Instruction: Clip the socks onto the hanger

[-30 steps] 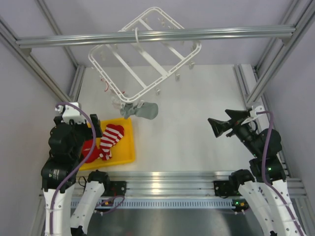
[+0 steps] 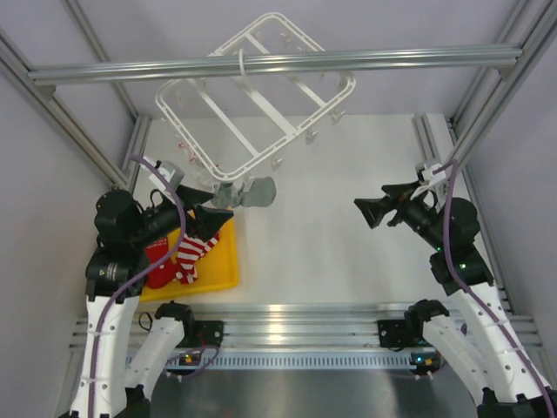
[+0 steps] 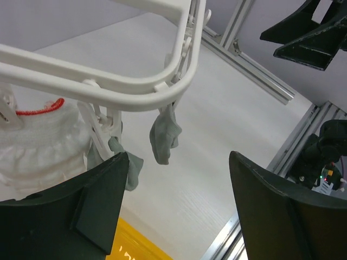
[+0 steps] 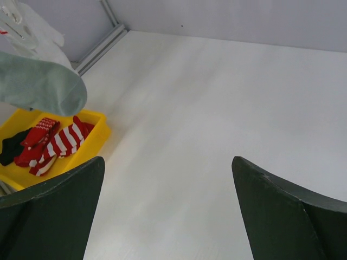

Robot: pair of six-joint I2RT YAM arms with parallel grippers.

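The white hanger (image 2: pixel 271 109) hangs tilted from the metal bar in the top view. A grey sock (image 2: pixel 258 192) dangles from its near corner, and in the left wrist view grey fabric (image 3: pixel 165 135) shows below two clips. Beside it hangs a white sock (image 3: pixel 46 146) with a red edge. My left gripper (image 2: pixel 211 221) is open just below that corner, with the grey fabric seen beyond its fingers (image 3: pixel 271 211) and not gripped. Far to the right, my right gripper (image 2: pixel 380 216) stands open and empty. Both its fingers (image 4: pixel 293 216) show bare table between them.
A yellow bin (image 2: pixel 228 270) at the left holds a red-and-white striped sock (image 4: pixel 66 142), a red sock (image 4: pixel 40 138) and something black (image 4: pixel 13 146). The metal bar (image 2: pixel 383 59) crosses above. Open table lies between the arms.
My left gripper has moved up and right from above the bin to the hanger's near corner. The right gripper has shifted slightly left. The hanger sways a little.
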